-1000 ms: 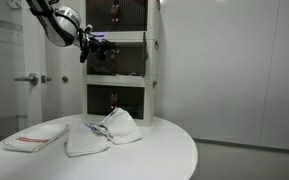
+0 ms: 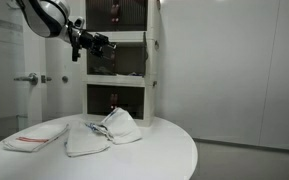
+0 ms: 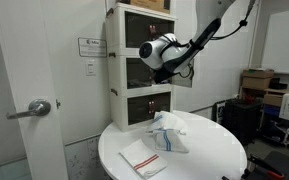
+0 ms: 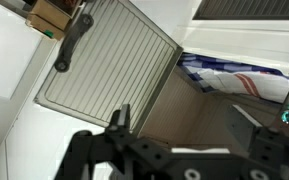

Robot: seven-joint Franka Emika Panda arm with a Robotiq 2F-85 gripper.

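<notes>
The white cabinet [image 2: 152,62] stands at the back of the round table, with dark-fronted compartments stacked one above another. My gripper is open beside the middle compartment, its two dark fingers wide apart and nothing visible between them. In the wrist view a slatted panel [image 4: 109,60] with a dark handle [image 4: 74,42] hangs at the left, and a striped blue, red and white cloth [image 4: 234,78] lies inside the compartment beyond. White cloths lie on the tabletop: a red-striped one [image 3: 144,158], a flat one [image 3: 168,141] and a crumpled one [image 3: 167,122].
The round white table [image 3: 209,160] has bare surface on its right side. A door with a handle [image 3: 36,107] stands at the left. Boxes on a shelf [image 3: 256,85] are off to the far right.
My arm has shifted left in exterior view 1, and the gripper has drawn back slightly from the cabinet. The cloths on the table have not moved.
</notes>
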